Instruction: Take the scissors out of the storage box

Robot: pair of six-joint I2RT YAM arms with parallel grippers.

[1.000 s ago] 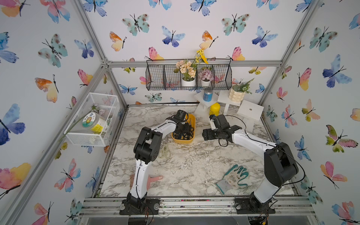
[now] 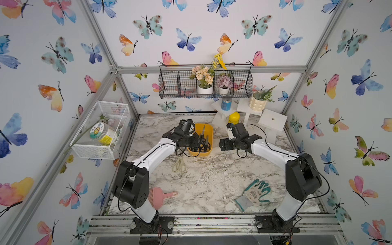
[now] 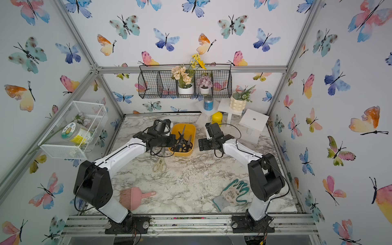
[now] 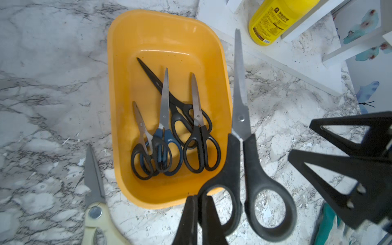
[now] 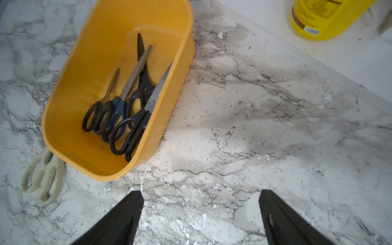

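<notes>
A pair of black-handled scissors (image 4: pixel 241 122) hangs from my left gripper, which is shut on the rim of one finger loop. The blades point away, over the yellow storage box (image 4: pixel 122 185). Inside the box lie several other scissors, among them a blue-handled pair (image 4: pixel 165 134) and a black-handled pair (image 4: pixel 198 122). My right gripper stands open with nothing between its fingers, to the right of the box. Seen from the left wrist, its dark fingers (image 4: pixel 322 161) are close to the held scissors.
Pale-handled scissors (image 5: pixel 44 174) lie on the table left of the box. A yellow bottle (image 4: pixel 274 20) and white stands (image 2: pixel 272 120) are behind on the right. Toward the front lie a pink brush (image 2: pixel 157 198) and a glove (image 2: pixel 254 193). The middle of the table is clear.
My left arm has swung up, to the left and toward the front, its gripper now over the box's left side instead of its middle. The right arm has hardly moved.
</notes>
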